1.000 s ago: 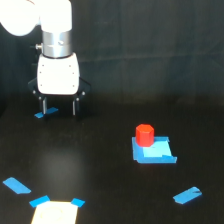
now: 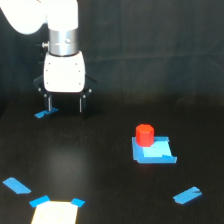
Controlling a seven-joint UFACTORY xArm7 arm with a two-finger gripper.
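A red object [image 2: 145, 135], small and rounded, rests on the upper left part of a pale square [image 2: 158, 149] edged with blue tape, right of centre. Up at the back left hangs my white arm, pointing downward with its gripper [image 2: 66, 102] well to the left of the red object and apart from it. The dark fingers are spread wide, and no object shows between them.
Blue tape strips lie at the left [image 2: 16, 186], the lower right [image 2: 187, 195] and below the gripper. A pale sheet [image 2: 55, 213] with taped corners is cut off at the bottom edge. The dark tabletop between is clear.
The arm and its gripper have shifted slightly to the right. The red object and the pale square have not moved.
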